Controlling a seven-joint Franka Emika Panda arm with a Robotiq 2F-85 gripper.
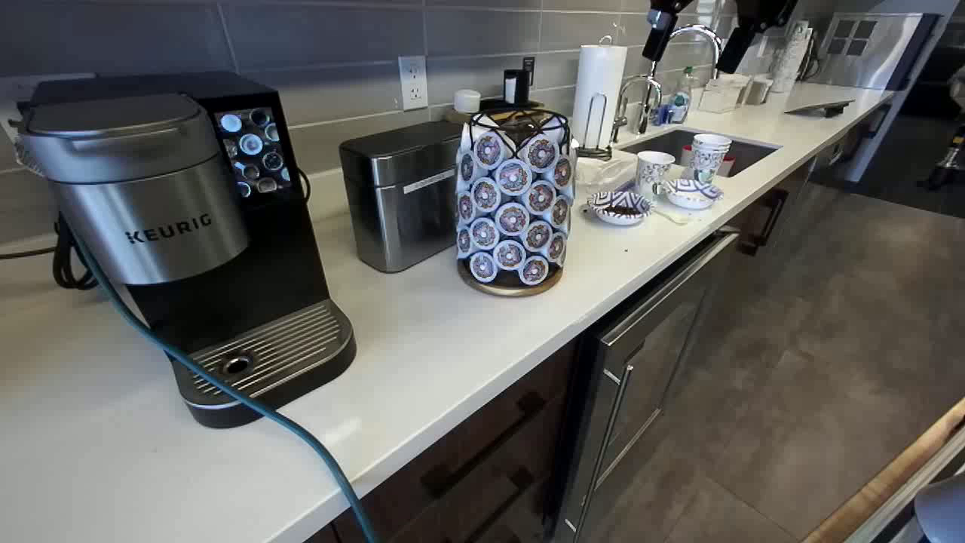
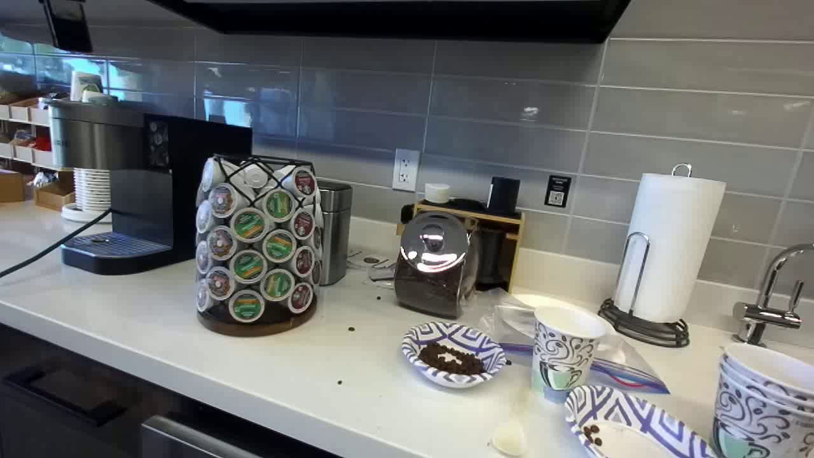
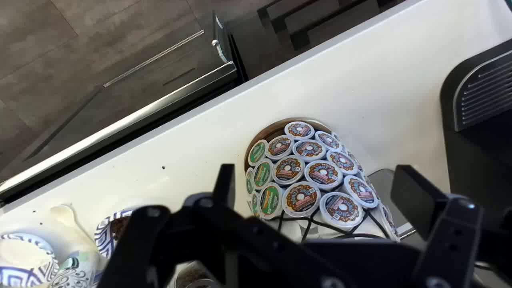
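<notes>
My gripper is open above the pod carousel, its fingers wide apart and nothing held between them. In exterior view 1 the gripper shows at the top edge, fingers spread. The carousel stands upright on the counter, full of coffee pods with donut-print and green lids. Beside it lies a patterned bowl of coffee beans. A second patterned bowl contains a few beans, and a paper cup stands between the bowls. A pale spoon rests on the counter in front.
A Keurig machine with a blue cable occupies the counter's near end. Along the wall are a metal bin, a clear bean jar and a paper towel roll. Stacked cups stand near the sink. Counter space before the carousel is mostly clear.
</notes>
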